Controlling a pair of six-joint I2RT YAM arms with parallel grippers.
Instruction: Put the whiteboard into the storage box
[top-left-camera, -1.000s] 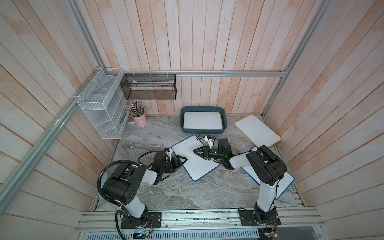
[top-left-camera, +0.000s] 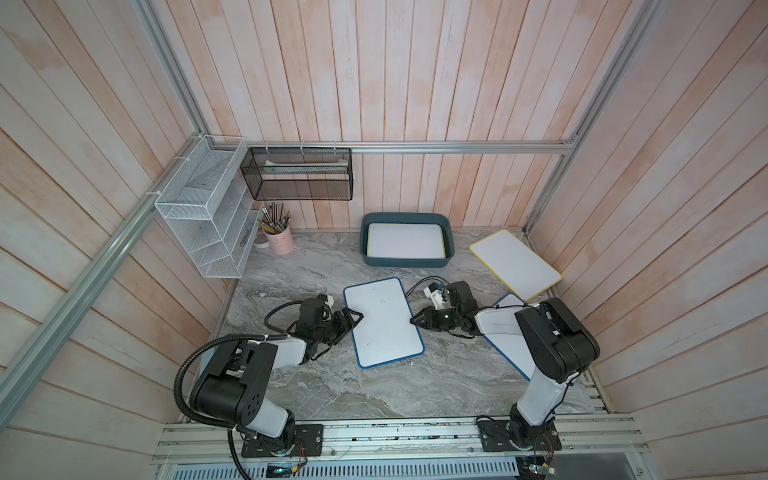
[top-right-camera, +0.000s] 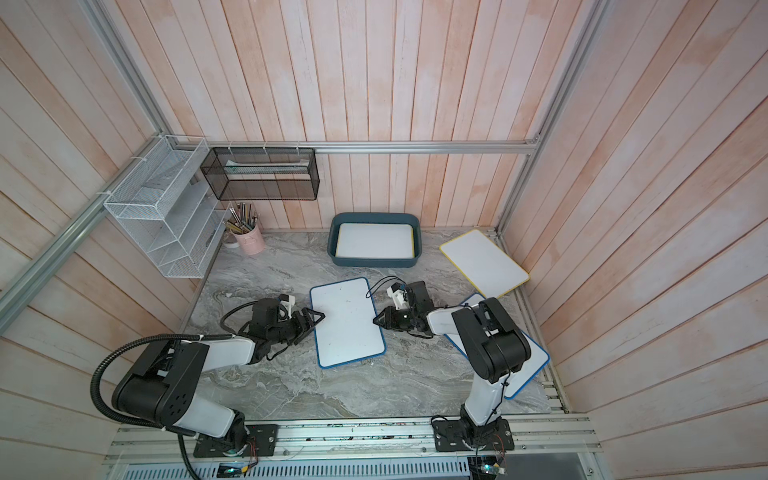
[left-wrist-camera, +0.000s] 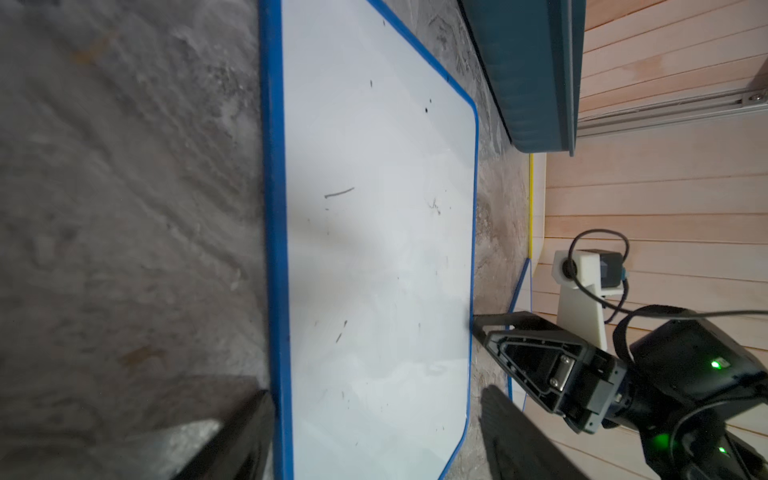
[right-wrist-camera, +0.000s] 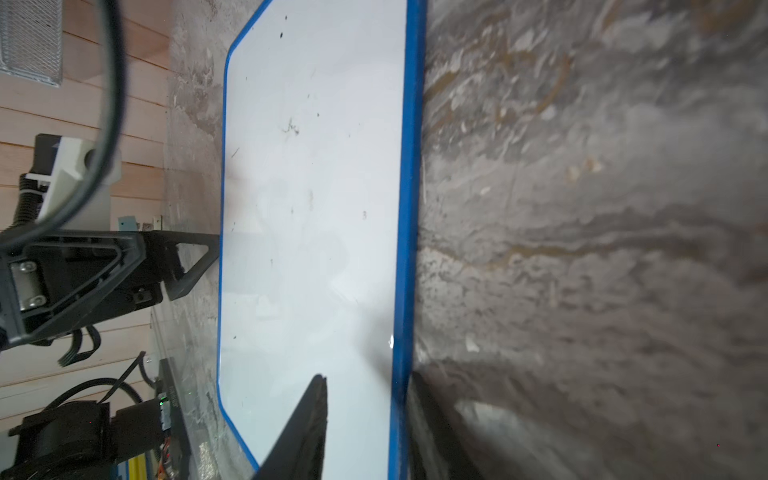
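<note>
A blue-edged whiteboard (top-left-camera: 382, 324) lies flat on the marble table, my grippers at opposite long edges. My left gripper (top-left-camera: 352, 318) is part open at the left edge; in the left wrist view its blurred fingers straddle that edge low in the frame. My right gripper (top-right-camera: 382, 319) is open at the right edge; the right wrist view shows its fingertips over that edge. The teal storage box (top-left-camera: 406, 263) stands at the back, with a yellow-edged whiteboard (top-left-camera: 405, 238) inside it.
A yellow-edged board (top-left-camera: 512, 260) and another blue-edged board (top-right-camera: 528, 368) lie at the right, partly under the right arm. A pink brush cup (top-left-camera: 280, 241) stands back left. Wire baskets (top-right-camera: 260, 172) hang on the walls.
The middle whiteboard has turned to lie nearly upright to the view. My left gripper has moved slightly left; my right gripper has moved right, to the board's right edge.
</note>
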